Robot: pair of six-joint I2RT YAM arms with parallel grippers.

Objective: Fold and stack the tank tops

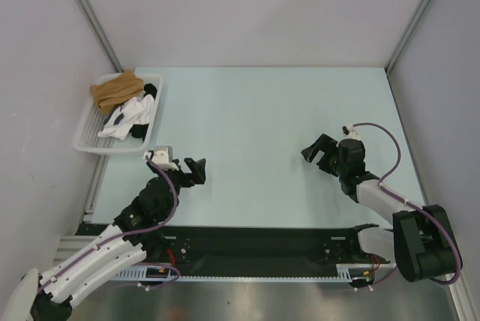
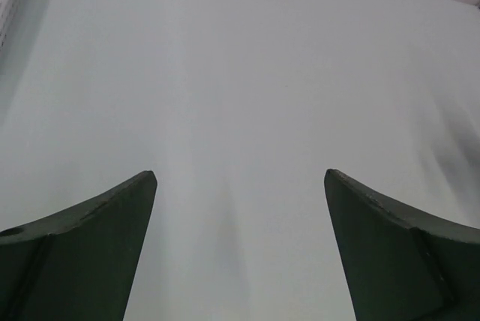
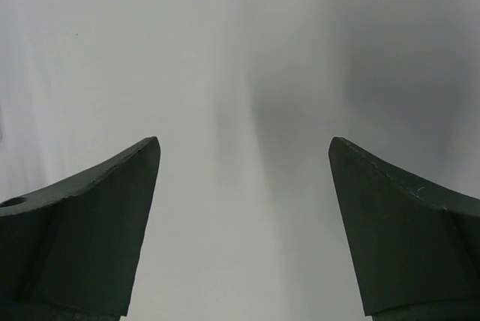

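Crumpled cloth lies in a white basket at the far left corner of the table in the top view: a brown garment (image 1: 115, 91), a white garment (image 1: 127, 118) and a black garment (image 1: 149, 90) partly covered by the others. How many tank tops are in the pile cannot be told. My left gripper (image 1: 196, 171) hovers over the table's near left part, below the basket in the view; it is open and empty, fingers (image 2: 97, 250) wide apart. Over the right part, my right gripper (image 1: 313, 153) is open too, only bare table between its fingers.
The white basket (image 1: 90, 132) has raised walls and sits against the left wall. Otherwise the pale table (image 1: 247, 126) is clear across its middle and right. A dark rail (image 1: 247, 250) runs along the front edge.
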